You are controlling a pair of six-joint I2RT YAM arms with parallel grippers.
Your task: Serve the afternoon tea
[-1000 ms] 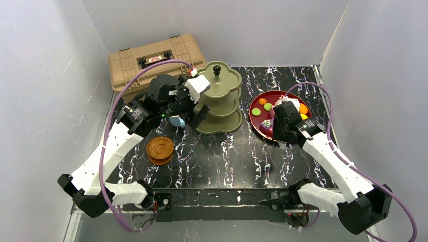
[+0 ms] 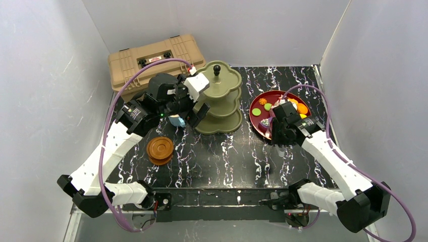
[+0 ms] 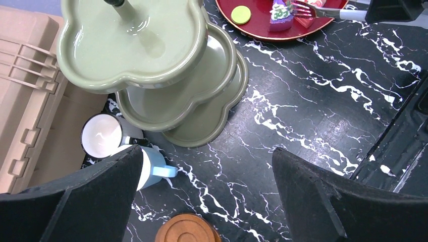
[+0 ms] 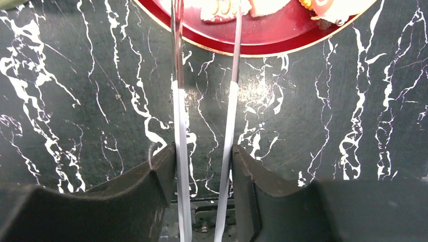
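The red plate [image 2: 259, 97] with small cakes and treats is at the right. My right gripper grips white-handled metal utensils, two long pieces reaching over the plate; a fork head shows by a purple cake [image 3: 280, 17] in the left wrist view. My left gripper hangs open left of the green three-tier stand [image 2: 219, 121], whose visible tiers are empty. A white cup [image 3: 101, 135] and a light blue cup [image 3: 156, 171] stand below it, beside brown coasters [image 2: 160, 146].
A tan case [image 2: 131, 65] lies behind at the left. The dark marble middle of the table [image 2: 222, 166] is clear. Grey walls bound the sides and back.
My right arm and gripper have shifted slightly over the plate's front edge with the utensils. The left arm is unchanged.
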